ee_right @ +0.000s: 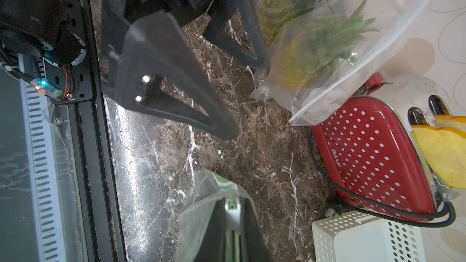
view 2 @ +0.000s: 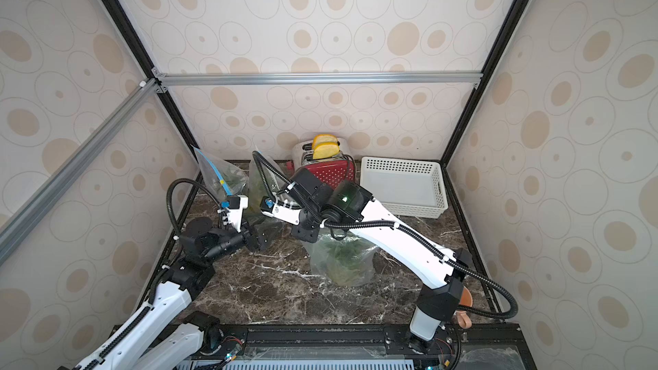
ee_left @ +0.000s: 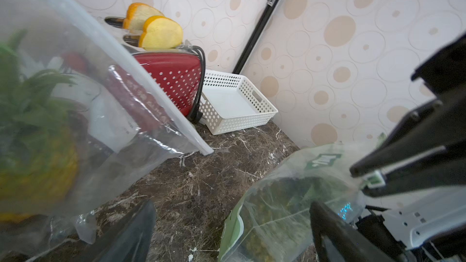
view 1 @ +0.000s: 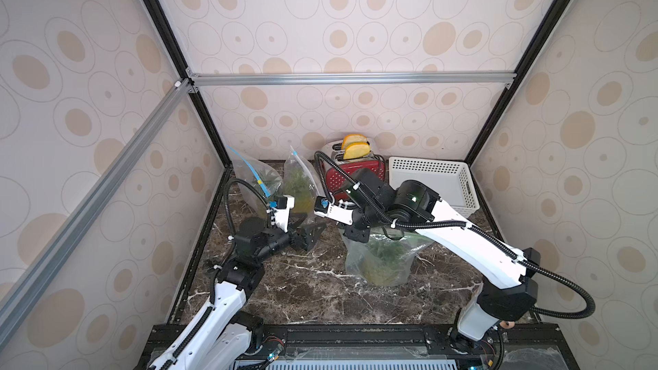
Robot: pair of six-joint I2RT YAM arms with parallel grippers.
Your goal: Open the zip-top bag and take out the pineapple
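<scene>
A clear zip top bag (view 1: 377, 263) stands at the middle of the counter, with a pineapple (ee_left: 271, 213) dimly visible inside. My right gripper is shut on the bag's upper edge. Its black fingers (ee_left: 403, 179) hold that edge in the left wrist view. To the left, my left gripper stands wide open and empty, its fingertips apart from the bag. From the right wrist view, the left fingers face the gap between this bag and those at the back. How far the bag's mouth is parted cannot be told.
Other bags with pineapples, one nearer (ee_right: 310, 63) and one beside the wall (view 1: 250, 171), stand behind my left arm. At the back are a red toaster (view 2: 336, 170) with yellow slices and a white basket (view 2: 403, 188), empty. The front left counter is clear.
</scene>
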